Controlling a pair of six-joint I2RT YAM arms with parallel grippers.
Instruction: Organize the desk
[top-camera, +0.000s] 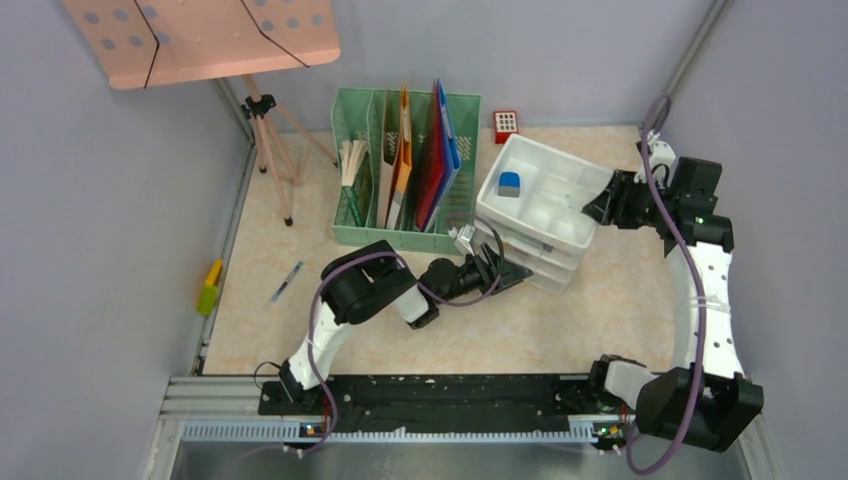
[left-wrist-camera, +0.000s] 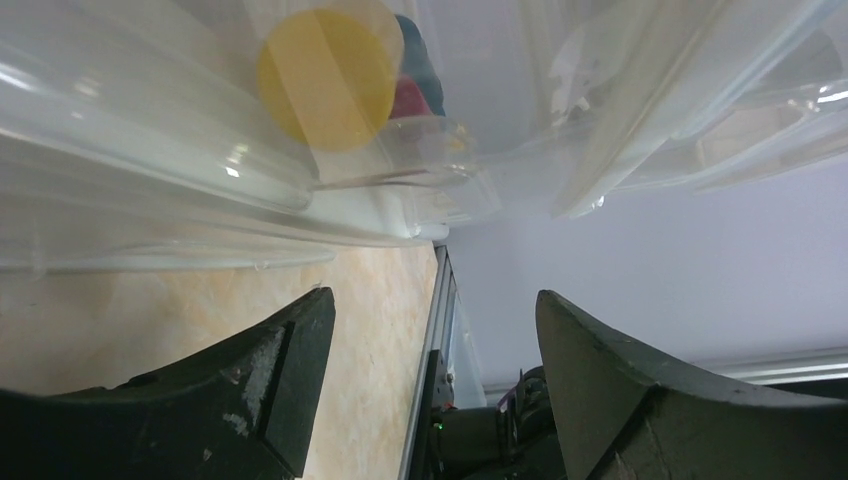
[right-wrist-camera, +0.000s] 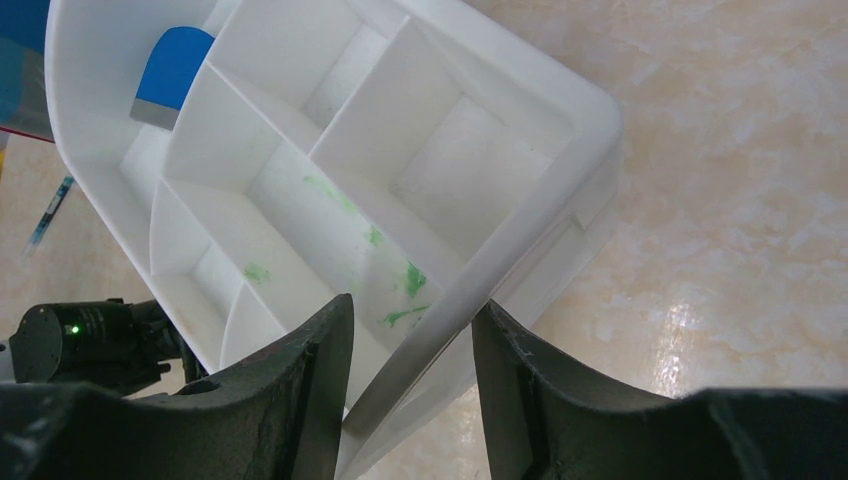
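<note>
A white drawer organizer (top-camera: 548, 205) with a compartmented top tray stands right of the green file box. My right gripper has its fingers on either side of the tray's rim (right-wrist-camera: 490, 255); whether they clamp it is unclear. At the organizer's front, my left gripper is open with nothing between its fingers, just below a clear drawer (left-wrist-camera: 400, 185). Through that drawer's plastic show a yellow round thing (left-wrist-camera: 325, 80) and pink and teal bits. A blue-and-grey block (top-camera: 509, 184) sits in a compartment of the top tray.
The green file box (top-camera: 400, 241) holds folders and stands beside the organizer. Behind lies a red box (top-camera: 505, 126). A pen (top-camera: 286, 281) and a yellow-green object (top-camera: 210, 288) lie at left. Desk surface (top-camera: 625, 310) is bare at front right.
</note>
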